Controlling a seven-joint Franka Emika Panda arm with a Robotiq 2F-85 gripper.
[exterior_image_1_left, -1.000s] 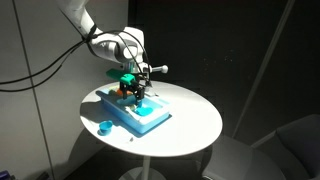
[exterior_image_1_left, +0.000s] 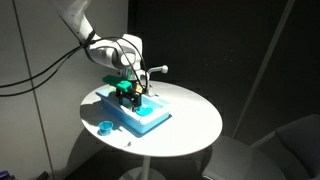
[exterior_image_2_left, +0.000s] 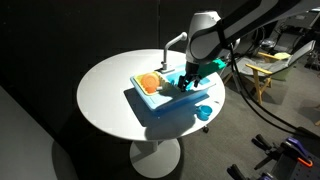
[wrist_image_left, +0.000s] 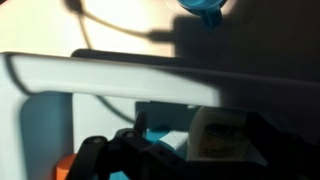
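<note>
A toy sink (exterior_image_1_left: 150, 123) in pale blue and white stands on a round white table. My gripper (exterior_image_2_left: 186, 86) points down into its basin. In the wrist view the gripper is open, its dark fingers (wrist_image_left: 126, 150) spread on either side of a pale, rounded item (wrist_image_left: 222, 125). That item lies in the basin, partly hidden in shadow; whether the fingers touch it I cannot tell. An orange object (exterior_image_2_left: 151, 81) rests in the sink's side section.
A small blue cup (exterior_image_1_left: 105, 127) sits on the table outside the sink, close to the edge. The sink's faucet (exterior_image_2_left: 176, 42) rises at the back. Bare tabletop (exterior_image_1_left: 195, 120) extends on the side away from the arm.
The gripper has come down a little, deeper into the sink. The sink and blue cup have stayed in place.
</note>
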